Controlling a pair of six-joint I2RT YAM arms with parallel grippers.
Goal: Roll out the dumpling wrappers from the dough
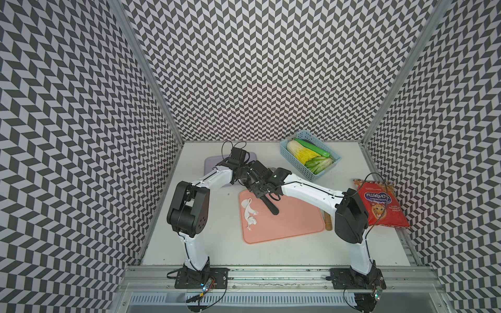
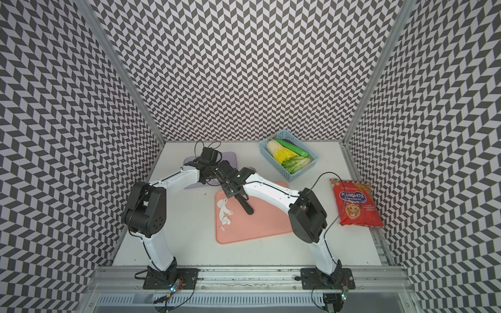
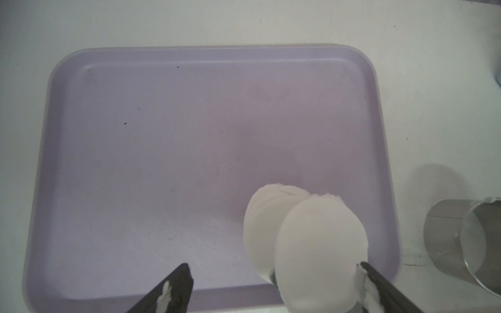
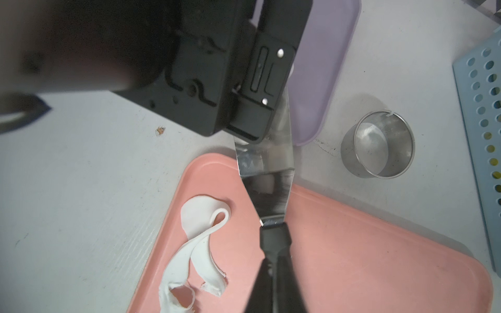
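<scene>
In the left wrist view several white dough wrappers (image 3: 318,245) lie overlapped in the lilac tray's (image 3: 156,156) near right corner; my left gripper is open above them. My right gripper (image 1: 256,182) is over the pink tray (image 1: 284,224), holding a steel spatula (image 4: 268,193) by its black handle (image 1: 270,206), which slants across that tray. Dough scraps (image 4: 198,245) lie at the pink tray's left. A steel ring cutter (image 4: 375,151) stands on the table between the trays.
A blue basket of vegetables (image 1: 310,156) is at the back right. A red bag (image 1: 383,206) lies at the right. A wooden stick (image 1: 327,221) lies along the pink tray's right edge. The front of the table is clear.
</scene>
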